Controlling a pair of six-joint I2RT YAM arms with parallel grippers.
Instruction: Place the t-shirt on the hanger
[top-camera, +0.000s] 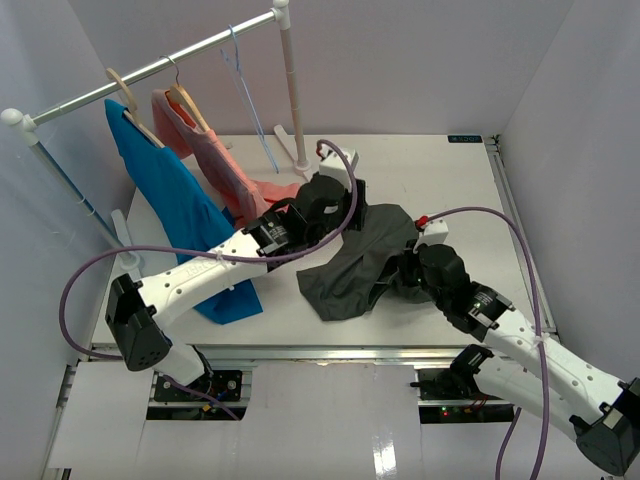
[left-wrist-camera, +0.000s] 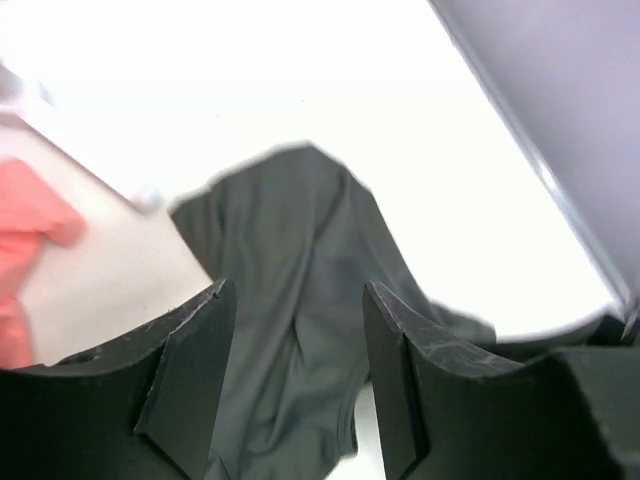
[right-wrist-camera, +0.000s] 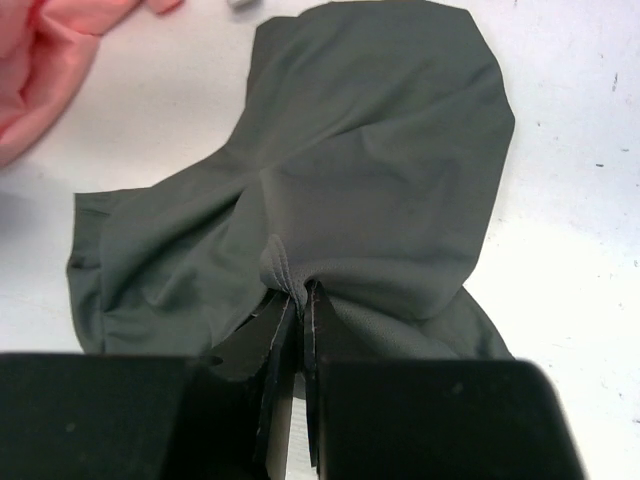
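Observation:
A dark grey-green t-shirt (top-camera: 350, 270) lies crumpled on the white table, seen whole in the right wrist view (right-wrist-camera: 370, 180). My right gripper is shut on a bunched fold of it, at the shirt's near side. My left gripper is raised above the shirt, open, with nothing held between its fingers; the shirt (left-wrist-camera: 290, 300) shows below it. A light blue hanger (top-camera: 255, 110) hangs empty from the rail of the rack (top-camera: 200, 46).
A blue shirt (top-camera: 175, 210) and a pink shirt (top-camera: 215, 160) hang on wooden hangers at the left, their lower parts on the table. The table is clear at the back right and right of the t-shirt.

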